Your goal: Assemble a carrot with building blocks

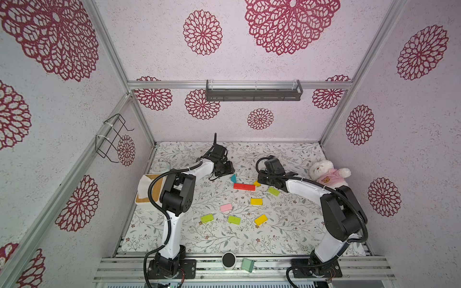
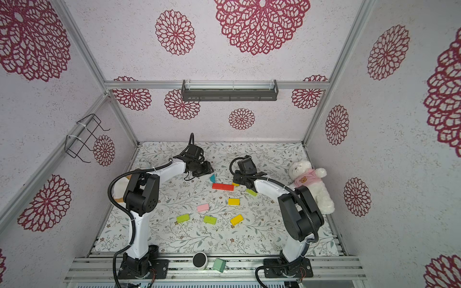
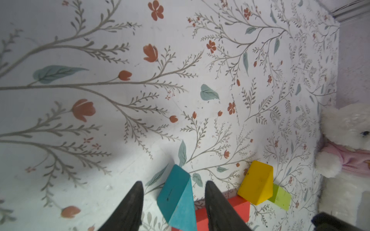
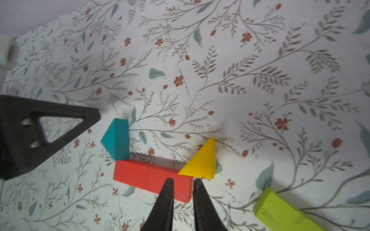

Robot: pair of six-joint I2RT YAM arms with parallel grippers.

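Observation:
A long red block (image 1: 244,187) lies at the middle of the table. At its left end a blue wedge (image 4: 120,139) points away from the table's front. A yellow wedge (image 4: 201,161) sits at its right end. My left gripper is open above the table, the blue wedge showing beyond and between its fingers. My right gripper is slightly open, with a narrow empty gap between its fingers; the red block and yellow wedge lie below it. Whether the wedges touch the red block is hard to tell.
Near the front lie yellow blocks (image 1: 256,201), green blocks (image 1: 234,220) and a pink block (image 1: 226,207). Another green block (image 1: 273,191) lies by the right gripper. A box (image 1: 142,205) stands at the left, a white teddy bear (image 2: 307,180) at the right.

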